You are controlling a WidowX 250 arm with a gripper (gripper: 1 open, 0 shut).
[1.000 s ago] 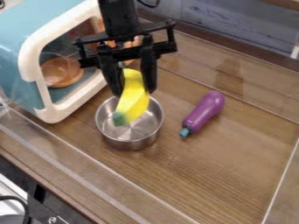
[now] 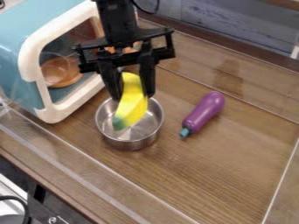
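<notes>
My black gripper (image 2: 131,79) is shut on a yellow banana (image 2: 132,103), which hangs tilted over a steel bowl (image 2: 143,134), its green tip low inside the bowl's outline. Whether the tip touches the bowl cannot be told from this view.
A purple eggplant (image 2: 205,112) lies to the right of the bowl. A light blue and white open appliance (image 2: 26,52) stands at the left with a brown bowl (image 2: 61,72) inside. The wooden counter is clear at the front right.
</notes>
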